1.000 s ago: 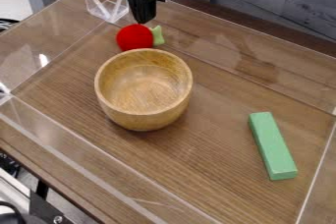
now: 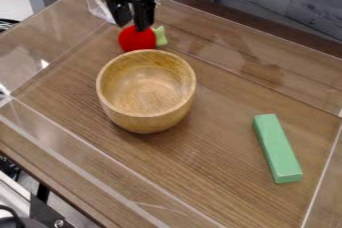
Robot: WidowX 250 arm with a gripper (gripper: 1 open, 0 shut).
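My dark gripper [image 2: 131, 20] reaches down from the top of the camera view, its fingers just above and around the upper side of a red object [image 2: 136, 39] with a small green part [image 2: 159, 34] at its right. Whether the fingers are open or touching it is hard to tell. A wooden bowl [image 2: 146, 90] sits just below the red object.
A green bar [image 2: 277, 148] lies at the right on the wooden table [image 2: 241, 72]. A clear plastic piece stands at the top left beside the gripper. The table's right half is mostly clear.
My gripper has come down toward the red object. The bowl and green bar have not moved.
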